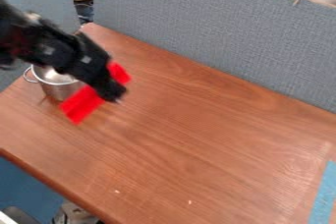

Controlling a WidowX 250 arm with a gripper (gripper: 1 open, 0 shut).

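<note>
My gripper (102, 83) is at the left of the camera view, motion-blurred, shut on a bright red block (82, 104) that juts below and to the right of it. A steel pot with side handles (53, 84) sits on the wooden table (210, 140), largely hidden behind the gripper and arm. Whether the red block is over the pot's rim or in front of it is hard to tell.
A grey padded wall (210, 36) runs along the back of the table. The middle and right of the table are clear. A blue tape strip (321, 191) lies at the right edge.
</note>
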